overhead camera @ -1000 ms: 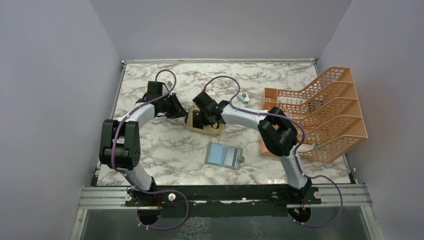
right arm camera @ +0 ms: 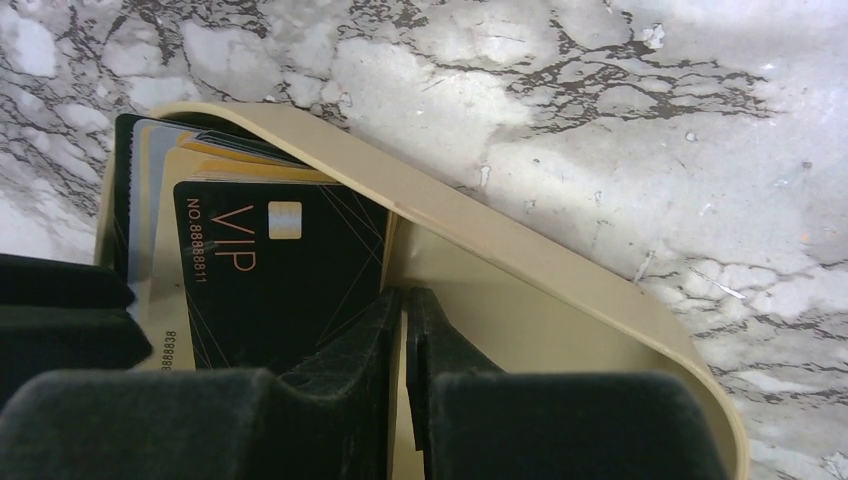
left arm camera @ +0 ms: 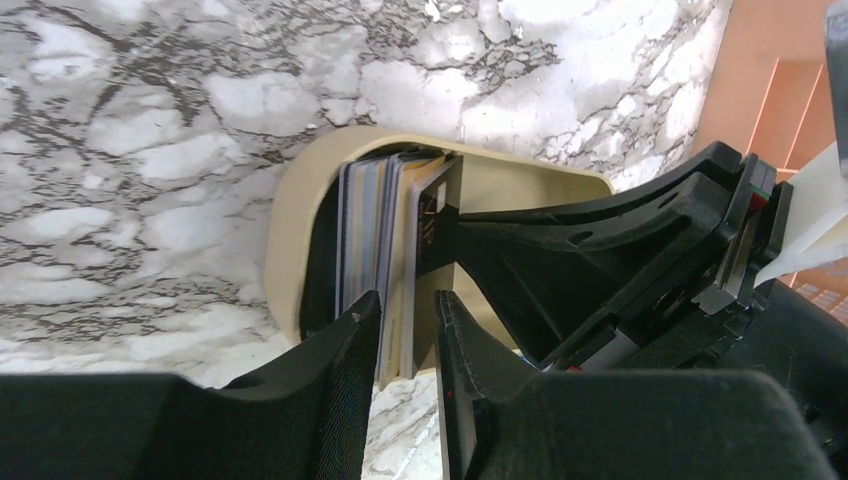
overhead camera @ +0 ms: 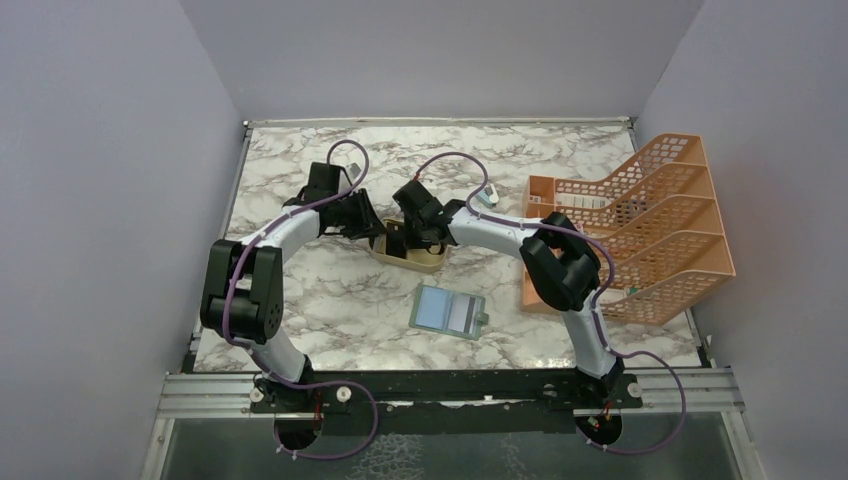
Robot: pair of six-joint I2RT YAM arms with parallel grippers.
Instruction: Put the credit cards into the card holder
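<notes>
A cream, oval card holder (overhead camera: 407, 263) sits mid-table between both arms. At its left end several cards (left arm camera: 362, 230) stand packed together, pale and dark edges upward. The outermost is a black VIP card (right arm camera: 285, 275) with a chip. My left gripper is part open at the near end of the stack, its fingers to either side of the card edges. My right gripper stands shut over the holder beside the VIP card's edge. A thin pale line runs between its fingers, but I cannot tell what it is.
An orange mesh rack (overhead camera: 640, 240) with several compartments fills the right side. In front of the holder lies a flat pale-blue and grey case (overhead camera: 447, 311). A small white-and-blue item (overhead camera: 487, 196) lies behind. Bare marble surrounds these.
My left gripper has come right to the holder's left end. My right gripper has shifted slightly right above the holder. The holder has barely moved.
</notes>
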